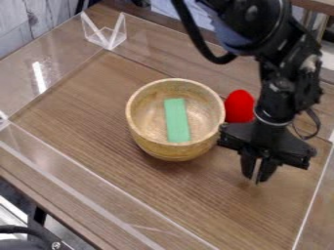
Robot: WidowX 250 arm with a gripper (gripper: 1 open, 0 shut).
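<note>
A tan bowl [145, 108] sits in the middle of the table, with a flat green block [178, 120] inside. A red object [239, 105] lies just right of the bowl, partly behind the arm. My gripper [259, 172] hangs low over the bare wood right of and in front of the bowl, shut, with nothing visible between its fingers.
The wooden table [144, 190] is clear at the front and left. A clear plastic V-shaped object [104, 31] is at the back left. Edges border the table at left and right.
</note>
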